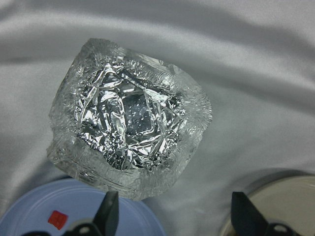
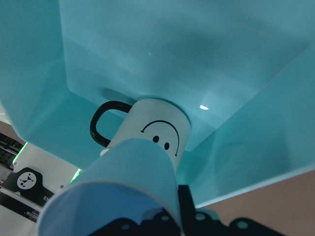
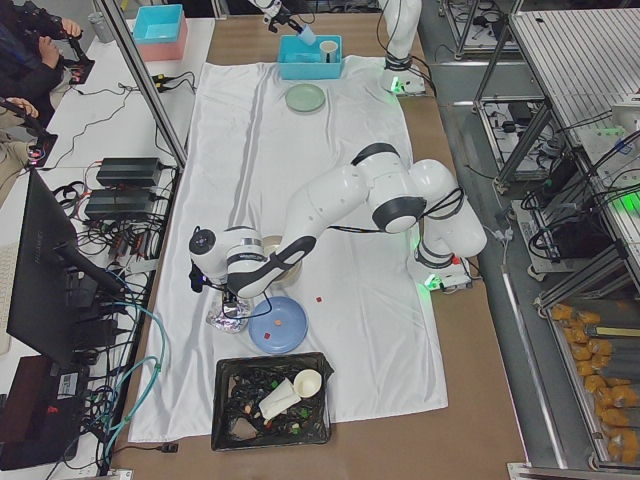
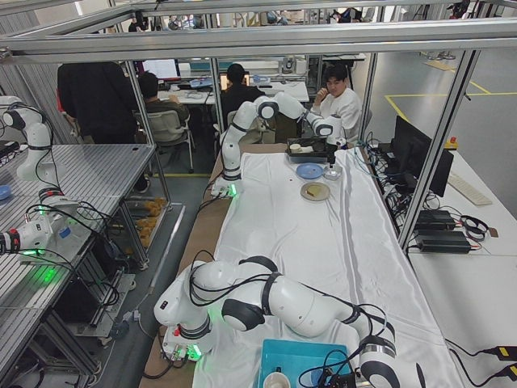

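Observation:
My left gripper is open over the cloth, above a crumpled clear foil-lined dish (image 1: pixel 129 123). A blue plate (image 1: pixel 98 201) with a small red piece and a beige plate (image 1: pixel 285 196) lie beside it. My right gripper is shut on a light blue cup (image 2: pixel 115 167), held over a turquoise bin (image 2: pixel 246 64). A white mug (image 2: pixel 147 120) with a black handle and a printed face lies in that bin.
A black-lined tray (image 3: pixel 270 430) holding white cups sits at the near end. A green plate (image 3: pixel 305 98) lies near the bin. The middle of the cloth is clear. A monitor (image 3: pixel 45 280) stands alongside.

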